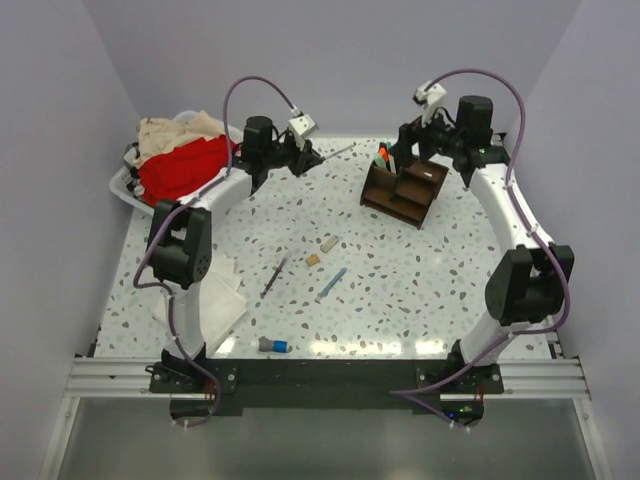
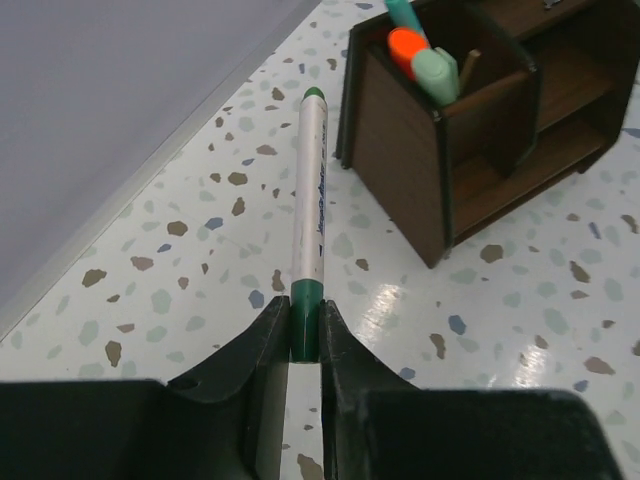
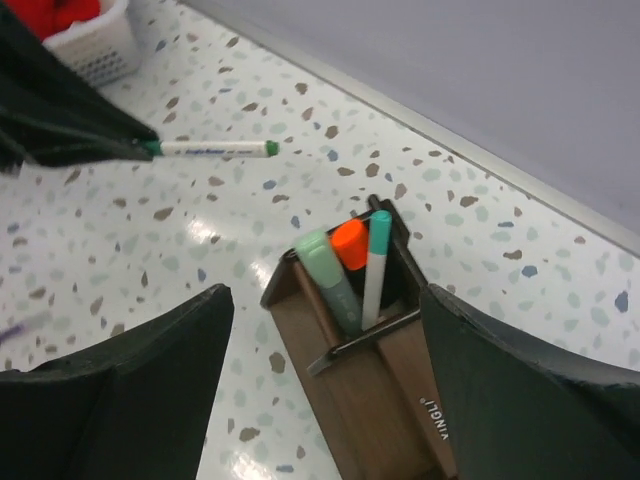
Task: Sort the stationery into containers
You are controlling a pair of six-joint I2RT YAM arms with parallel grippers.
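My left gripper is shut on a white marker (image 2: 309,190) with green cap and end, held at the back middle, left of the dark wooden organizer (image 2: 395,160). In the right wrist view that organizer holds a pale green item (image 3: 330,275), an orange one (image 3: 350,240) and a teal-topped pen (image 3: 376,265). My right gripper (image 1: 405,145) stands open over the organizer, nothing seen between its fingers. On the table lie a dark pen (image 1: 273,275), a blue pen (image 1: 332,283), a pale block (image 1: 329,244), a yellow piece (image 1: 312,260) and a blue tube (image 1: 274,345).
A white basket (image 1: 124,188) with red and beige cloth stands at the back left. White cloth or paper (image 1: 220,310) lies at front left. The middle and right front of the table are mostly free.
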